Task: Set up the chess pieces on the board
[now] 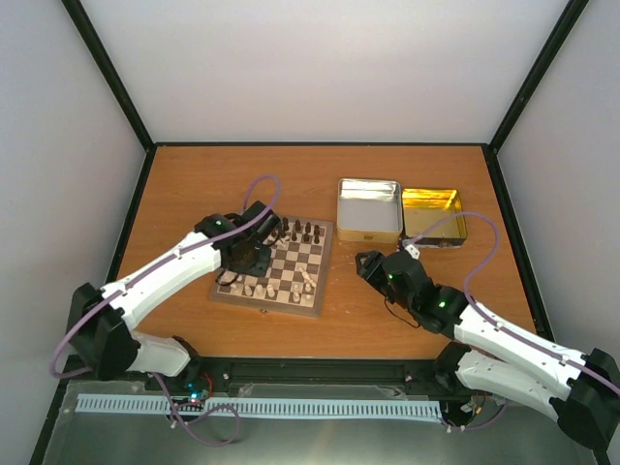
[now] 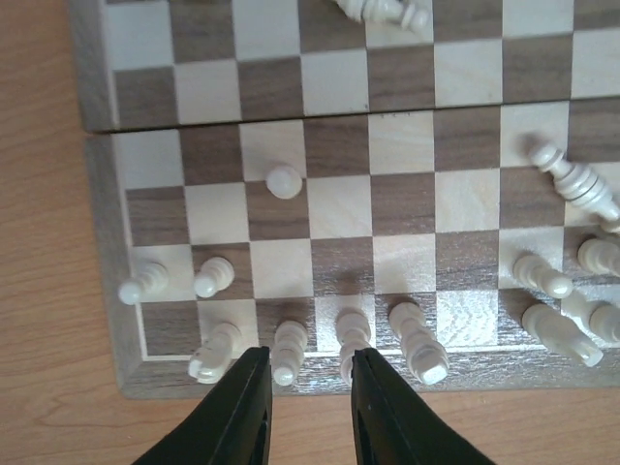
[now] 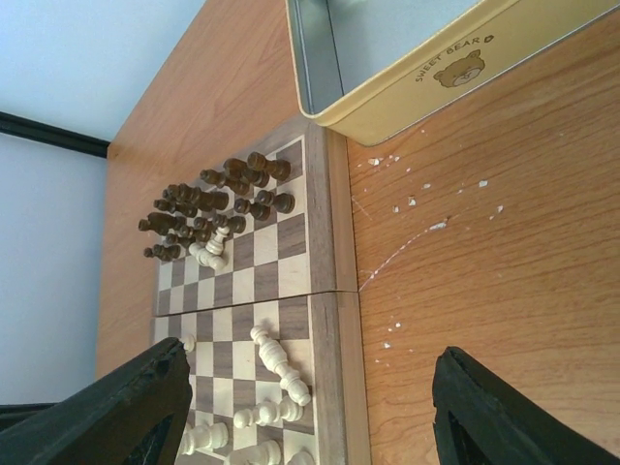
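Note:
The chessboard [image 1: 325, 252] lies on the table. White pieces stand along its near edge; a lone white pawn [image 2: 284, 182] stands further in, and a white piece [image 2: 576, 184] lies on its side, as does another [image 2: 383, 10] higher up. Dark pieces [image 3: 274, 168] crowd the far end. My left gripper hangs over the board, fingertips a little apart with nothing visible between them, above the near row. My right gripper is open and empty, right of the board.
A silver-lined tin [image 1: 368, 203] and a gold tin [image 1: 432, 213] stand behind at right. Bare wood surrounds the board, with small white flakes between it and the tins.

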